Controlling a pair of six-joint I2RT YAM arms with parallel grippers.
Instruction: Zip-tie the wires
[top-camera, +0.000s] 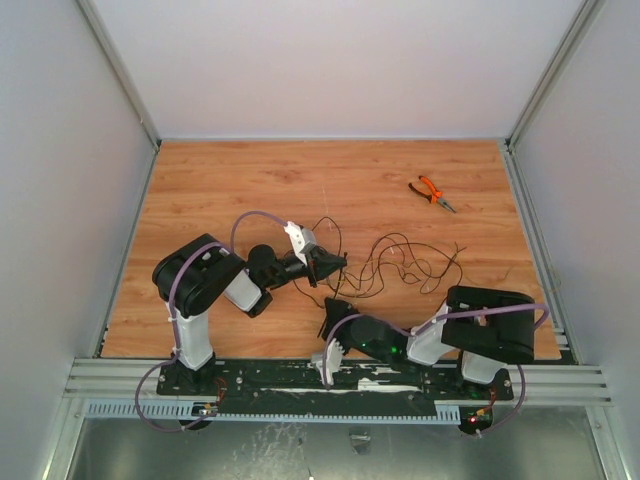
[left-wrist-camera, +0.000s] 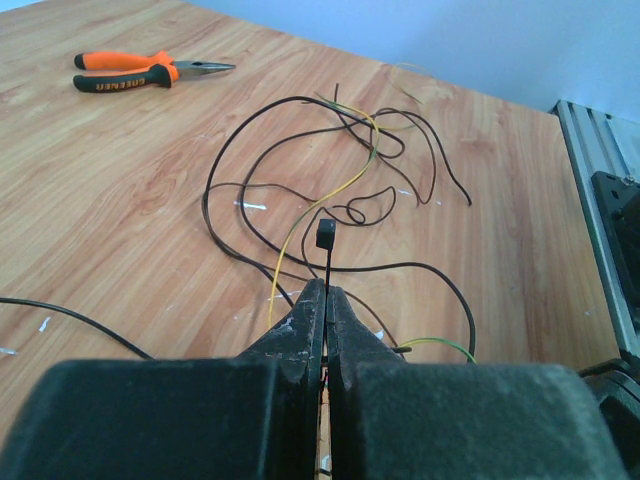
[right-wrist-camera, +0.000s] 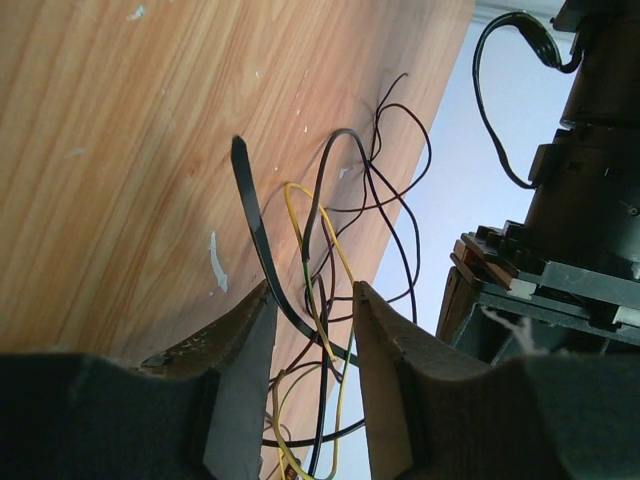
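In the left wrist view my left gripper is shut on a thin black zip tie, whose square head (left-wrist-camera: 326, 234) sticks up above the fingertips. A bundle of black, yellow and green wires (left-wrist-camera: 283, 262) lies in loops beyond it. From the right wrist view, my right gripper stands part open, its fingers apart. A flat black strap (right-wrist-camera: 258, 232), apparently the tie's tail, crosses the space between these fingers, near the yellow wire (right-wrist-camera: 294, 213). Whether the strap touches either finger, I cannot tell.
Orange-and-black pliers (top-camera: 432, 192) lie at the back right of the wooden table, clear of both arms. Loose wire loops (top-camera: 400, 262) spread to the right of the grippers. Much of the table's back half is bare.
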